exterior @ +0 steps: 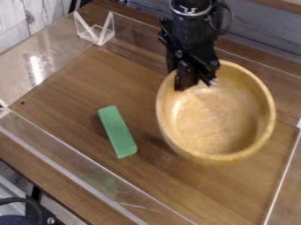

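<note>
A large tan wooden bowl (217,119) fills the right middle of the camera view, slightly tilted. My black gripper (188,75) reaches down from the top to the bowl's upper left rim, its fingertips at or over that rim; whether they are closed on it is hard to tell. A green block (116,131) lies on the wooden surface to the left of the bowl, apart from it.
Clear low walls (88,192) border the wooden work surface (70,101). A clear angular piece (97,28) stands at the back left. The surface is free left of and below the green block and at the front right.
</note>
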